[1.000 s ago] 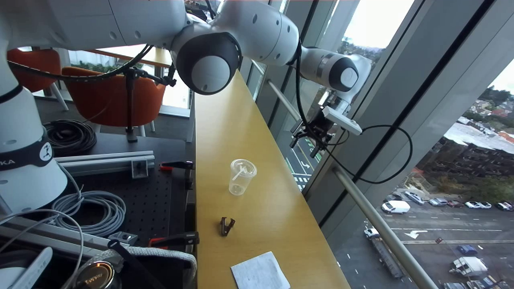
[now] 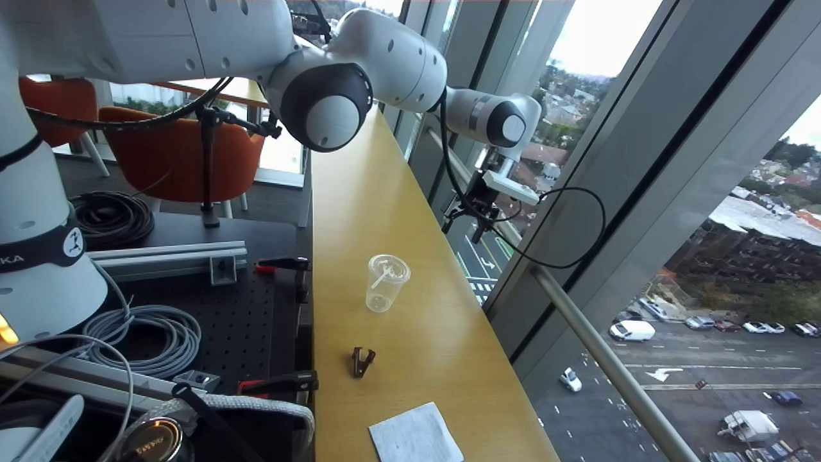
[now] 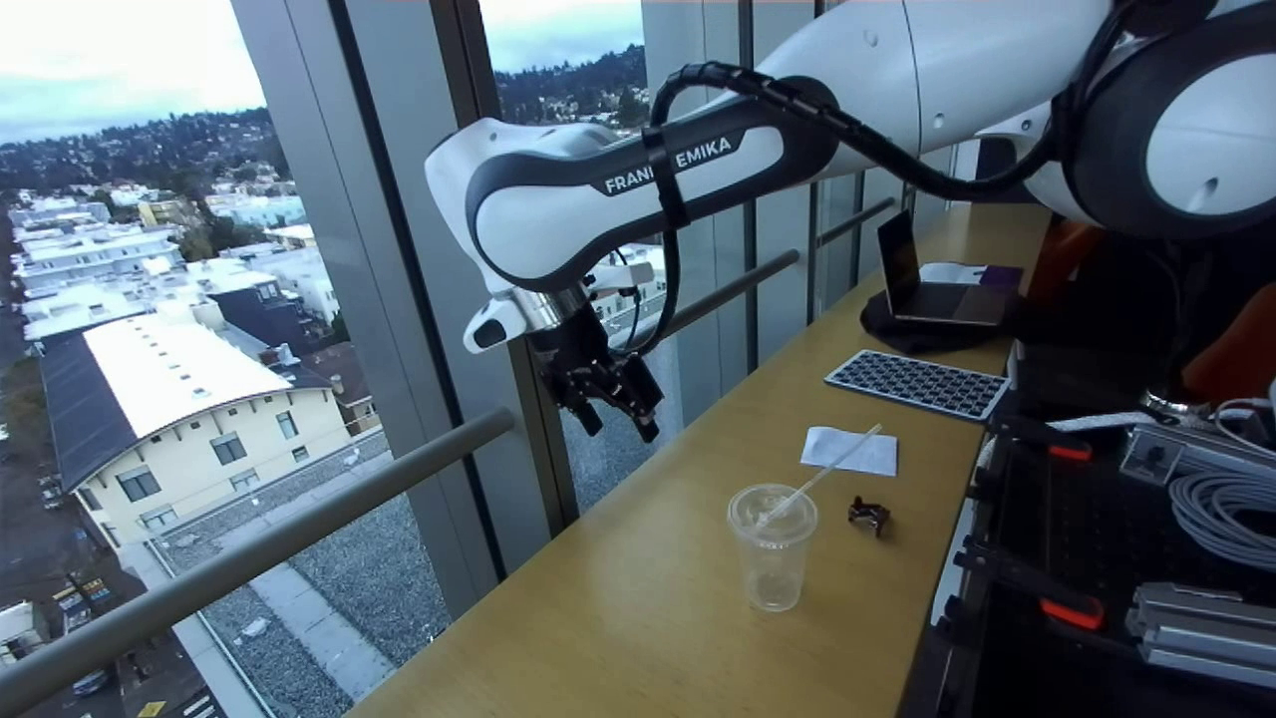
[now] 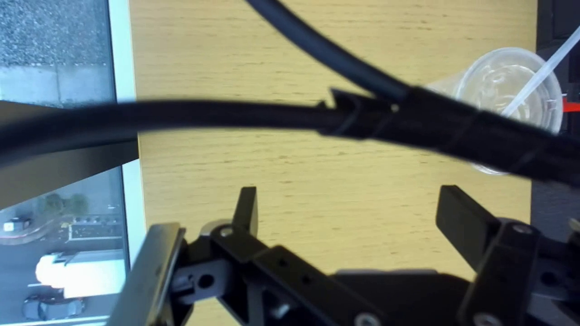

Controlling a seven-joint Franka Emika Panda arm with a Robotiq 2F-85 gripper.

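A clear plastic cup point(image 2: 382, 289) with a lid and a pale straw stands upright on the narrow wooden table. My gripper point(image 2: 462, 226) hangs in the air towards the window side, apart from the cup and above table height. Its fingers are spread wide in the wrist view, where only bare wood shows between the fingertips. The cup point(image 4: 508, 81) appears there at the upper right, partly covered by a black cable point(image 4: 337, 117). Near the cup lies a small dark clip point(image 3: 869, 515), and beyond it a white folded cloth or paper point(image 3: 851, 451).
A keyboard point(image 3: 918, 383) and an open laptop point(image 3: 951, 293) occupy the far end of the table in exterior view 2. Along the window side runs a metal rail point(image 2: 608, 362). Clamps with red handles point(image 3: 1072, 612) line the opposite edge. Much of the tabletop point(image 3: 646, 610) is clear.
The arm's outer end and gripper have moved left and slightly up in exterior view 1, with the cable following. The cup, clip and white sheet have stayed put.
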